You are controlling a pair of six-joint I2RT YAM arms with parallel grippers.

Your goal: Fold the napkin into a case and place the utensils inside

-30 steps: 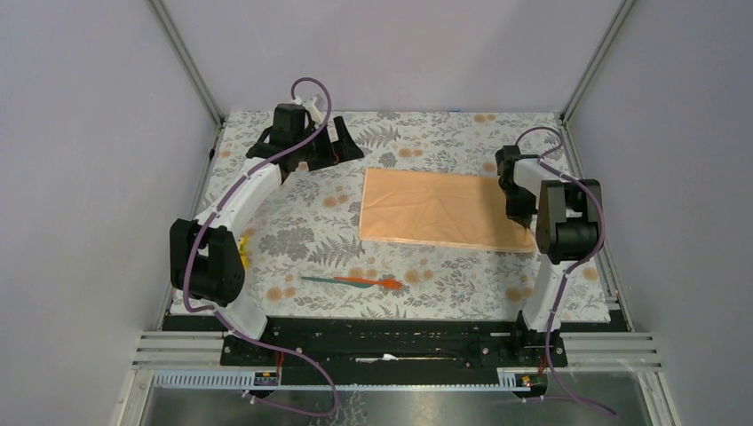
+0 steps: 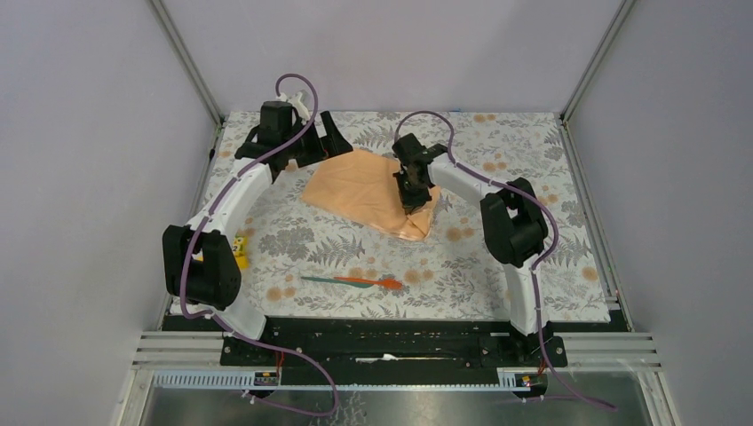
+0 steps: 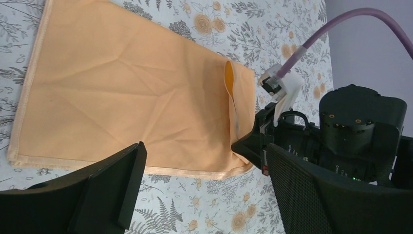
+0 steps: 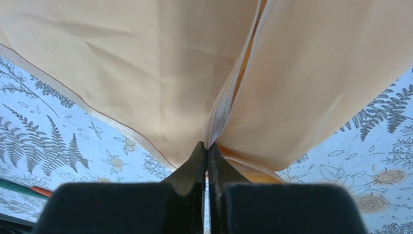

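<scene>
The peach napkin (image 2: 351, 186) lies on the floral mat, angled, with its right end folded over and puckered. My right gripper is shut at that fold, its tips on the white hem; the napkin (image 3: 107, 92) fills much of both wrist views. My left gripper (image 2: 324, 138) hangs open at the napkin's upper left, fingers spread wide in the left wrist view, nothing between them. An orange utensil (image 2: 382, 283) and a teal one (image 2: 315, 279) lie in front of the napkin.
A yellow object (image 2: 239, 250) sits partly hidden behind the left arm. The mat (image 2: 542, 151) is bare at the back right and front right. Walls and rails bound the work area.
My right gripper has moved left, and the napkin has shifted left and turned, its right end now folded over. The left gripper has moved slightly left.
</scene>
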